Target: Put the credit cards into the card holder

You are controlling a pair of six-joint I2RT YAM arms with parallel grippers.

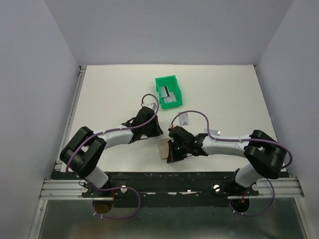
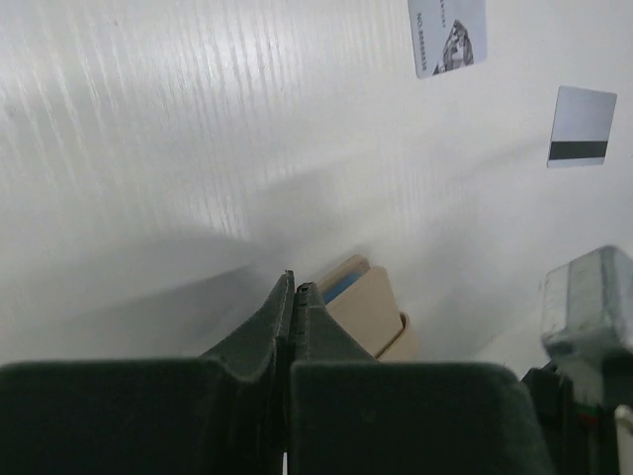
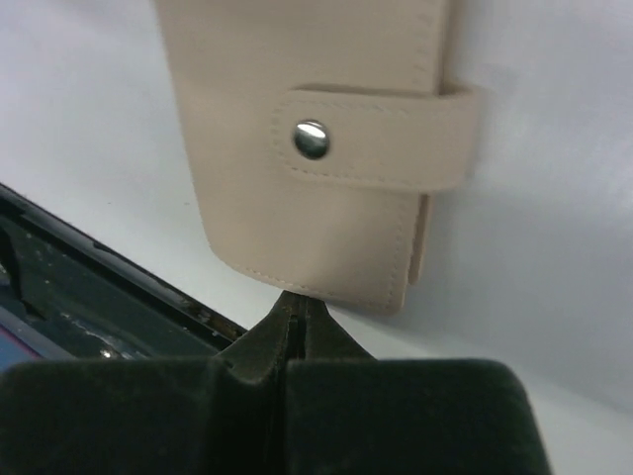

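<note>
The beige card holder [image 3: 297, 208] lies on the white table near the front middle, its strap and snap on top in the right wrist view. My right gripper is shut at its lower edge, nothing visible between the fingers. My left gripper is shut just behind the holder [image 2: 361, 312], with nothing showing between its fingertips. Loose cards lie farther back: one with a printed figure [image 2: 445, 30] and one with a dark stripe [image 2: 579, 124]. Another pale card [image 1: 212, 132] is partly visible behind the right arm.
A green tray [image 1: 177, 99] holding cards stands at the back middle. The table's front edge [image 3: 119, 277] is close below the holder. The back corners and left side of the table are clear.
</note>
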